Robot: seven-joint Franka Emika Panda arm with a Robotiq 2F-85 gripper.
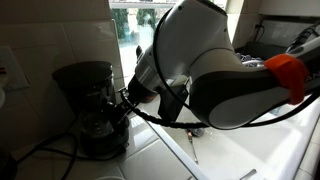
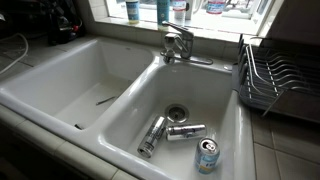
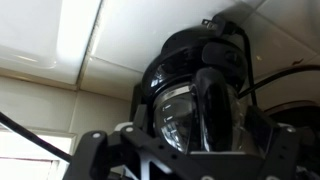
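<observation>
A black coffee maker (image 1: pixel 85 78) stands on the tiled counter against the wall, with a glass carafe (image 1: pixel 97 124) in its base. My gripper (image 1: pixel 127 102) is at the right side of the coffee maker, partly hidden by its own cable and arm. Seen from the wrist, the carafe's glass (image 3: pixel 178 112) lies straight ahead, and its black handle (image 3: pixel 214 108) rises between the spread fingers. The gripper is open; whether either finger touches the handle cannot be made out in the dark.
A white double sink (image 2: pixel 120 85) adjoins the counter, with several cans, one being a standing can (image 2: pixel 207 155), in its right basin. The faucet (image 2: pixel 180 42) and dish rack (image 2: pixel 275 72) are beyond. A black cord (image 1: pixel 45 150) trails over the counter by the coffee maker.
</observation>
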